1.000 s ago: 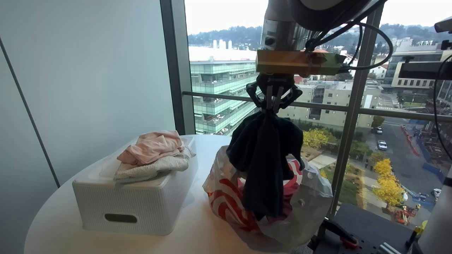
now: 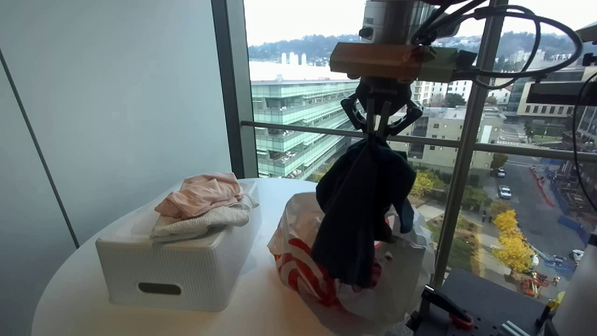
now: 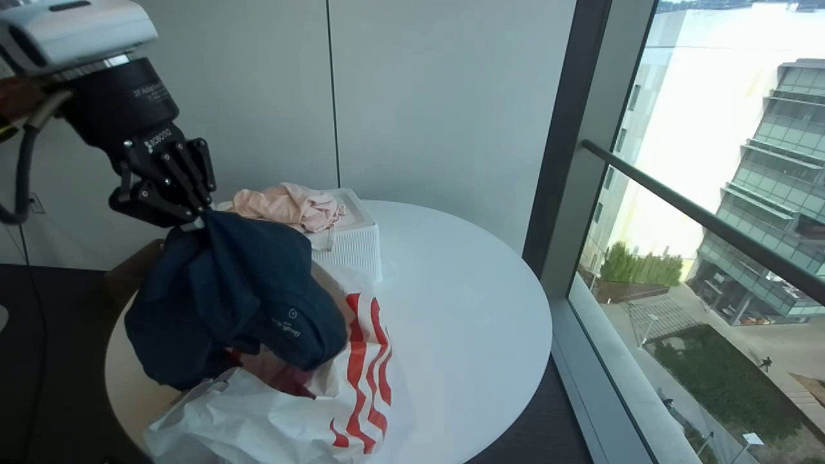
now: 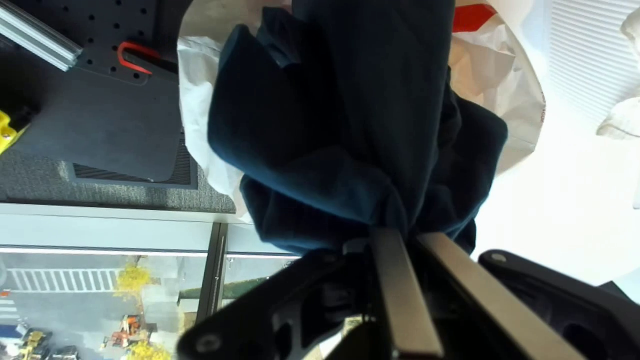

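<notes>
A dark navy garment (image 2: pixel 352 207) hangs in folds from my gripper (image 2: pixel 376 133), which is shut on its top. In exterior view 2 the navy cloth (image 3: pixel 232 294) droops over the mouth of a white plastic bag (image 3: pixel 255 429) with red stripes; a small printed mark shows on the cloth. Red fabric (image 3: pixel 282 375) is partly visible inside the bag. Seen from the wrist, the cloth (image 4: pixel 336 144) bunches at the fingertips (image 4: pixel 390 237) and covers most of the bag's opening. Whether its lower end touches the bag's contents, I cannot tell.
A white ribbed box (image 2: pixel 168 274) stands upside down or lidded on the round white table (image 2: pixel 263 291), left of the bag. Pink cloth (image 2: pixel 204 193) and cream cloth (image 2: pixel 207 221) lie on top of it. Clear tabletop (image 3: pixel 456 309) stretches toward the window.
In exterior view 1 my gripper has moved slightly right and a little up, still holding the navy garment. The cloth has swung and spread. Box and folded clothes have not moved.
</notes>
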